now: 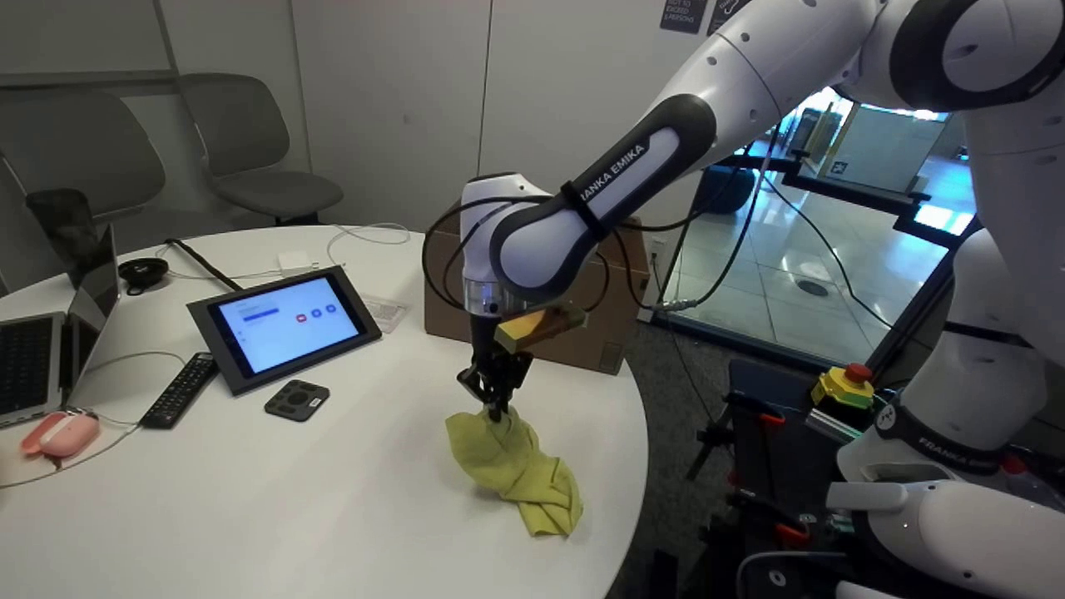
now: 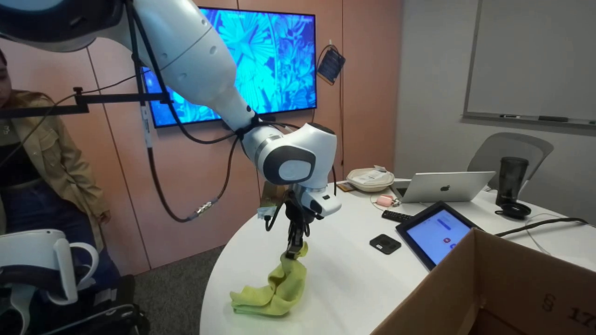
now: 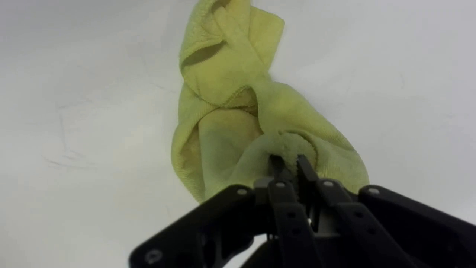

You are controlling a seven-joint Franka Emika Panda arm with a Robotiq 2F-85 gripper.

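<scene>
A crumpled yellow-green cloth (image 1: 514,469) lies on the white round table, towards its right edge in exterior view 1. Its upper end is pinched and raised slightly by my gripper (image 1: 496,411), while the far end rests on the tabletop. From the other side, in exterior view 2, the cloth (image 2: 282,287) trails away from the gripper (image 2: 294,256) towards the table's edge. In the wrist view, a fold of the cloth (image 3: 223,147) sits between the two fingertips of the gripper, which are close together.
An open cardboard box (image 2: 436,304) stands at the table's edge. A tablet (image 1: 289,319), a small black puck-like device (image 1: 296,399), a remote (image 1: 180,389), a pink case (image 1: 61,436) and a laptop (image 1: 30,364) occupy the far side. Table space around the cloth is clear.
</scene>
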